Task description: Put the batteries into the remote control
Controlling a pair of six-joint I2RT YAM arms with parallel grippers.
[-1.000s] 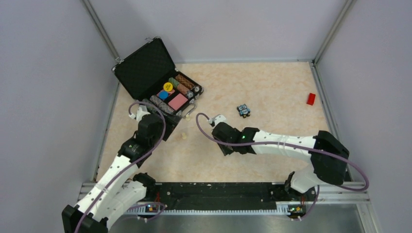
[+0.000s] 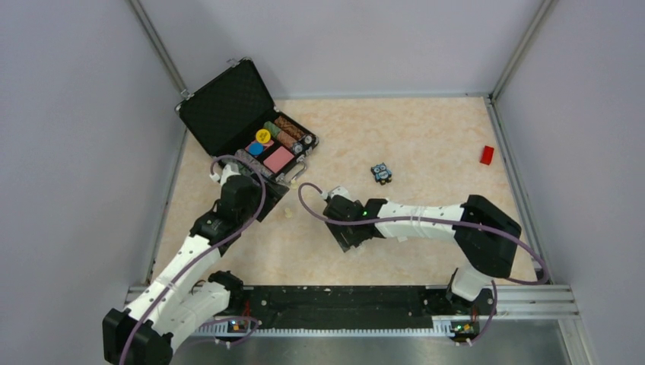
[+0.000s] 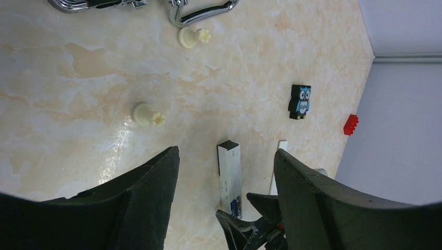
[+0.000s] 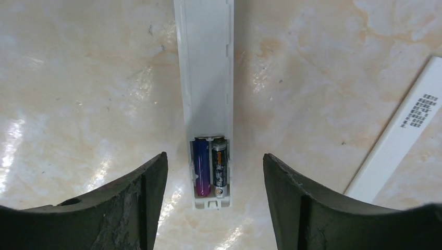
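Observation:
The white remote control lies face down on the table, its battery bay uncovered. Inside the bay a purple-blue battery and a black battery lie side by side. My right gripper is open around the battery end, with a gap on each side of the remote. To its right rests the white cover strip with printed marks. In the left wrist view my left gripper stands open and empty; the remote shows on the table beyond its fingers.
An open black case with poker chips stands at the back left. Two cream chess pieces sit near it. An owl figure and a red brick lie farther right. Much of the back table is bare.
The left arm has shifted slightly.

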